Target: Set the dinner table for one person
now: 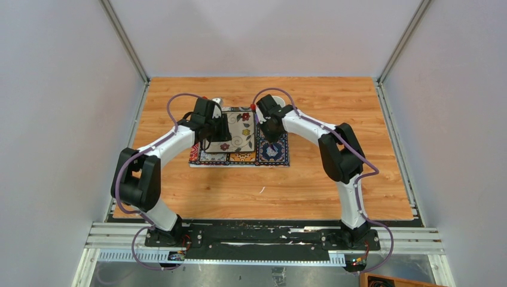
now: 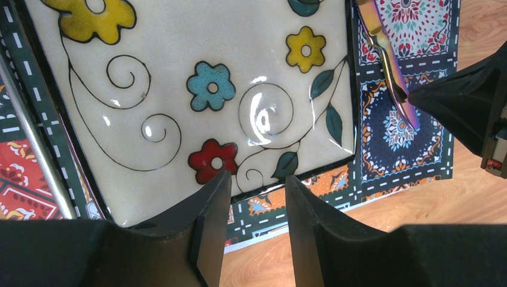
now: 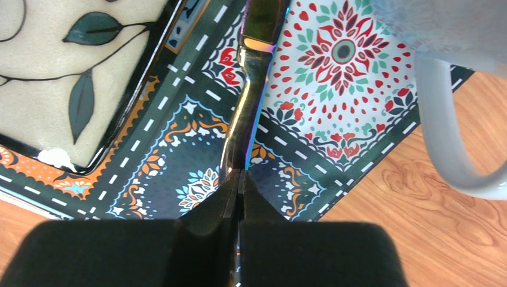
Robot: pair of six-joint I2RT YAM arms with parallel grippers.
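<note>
A square cream plate with painted flowers [image 1: 242,134] lies on the patterned placemat [image 1: 209,158]. My left gripper stands part open over the plate's near edge, nothing between its fingers. To the plate's right, a shiny iridescent knife [image 3: 248,113] rests on the mat, roughly along the plate's side. My right gripper is shut, with its fingertips at the knife; the knife passes beneath them, and no part of it shows gripped between them. A white mug [image 3: 439,107] stands beyond the knife, mostly hidden by the right arm in the top view.
A silver utensil handle [image 2: 39,140] lies along the plate's left side, seen in the left wrist view. A small white sliver [image 1: 262,190] lies on the bare wooden table [image 1: 311,191] in front. Apart from that sliver, both the right side and the front of the table are clear.
</note>
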